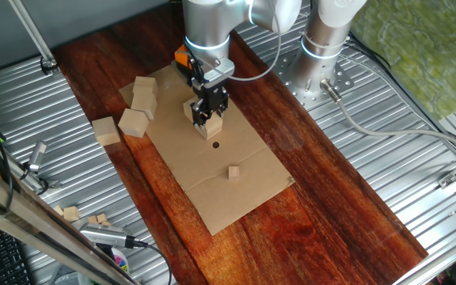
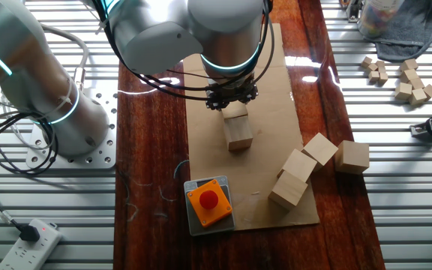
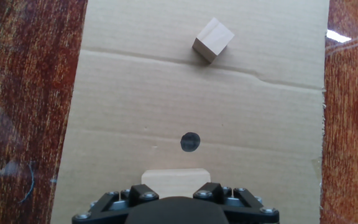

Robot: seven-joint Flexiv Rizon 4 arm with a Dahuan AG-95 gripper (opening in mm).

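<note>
My gripper (image 1: 210, 111) is low over the cardboard, right at a pale wooden block (image 1: 213, 127). In the wrist view, the far edge of this block (image 3: 176, 177) shows between and beyond the dark fingers. The fingers' contact with its sides is hidden, so I cannot tell whether they are shut on it. Another large block (image 2: 238, 133) stands close by, toward the orange box's end of the cardboard. A small wooden cube (image 3: 213, 40) lies alone beyond the black dot (image 3: 190, 142).
Several large blocks (image 2: 293, 178) sit along one side of the cardboard sheet (image 1: 236, 198). An orange box with a red button (image 2: 209, 200) stands at a corner. The cardboard around the small cube is clear.
</note>
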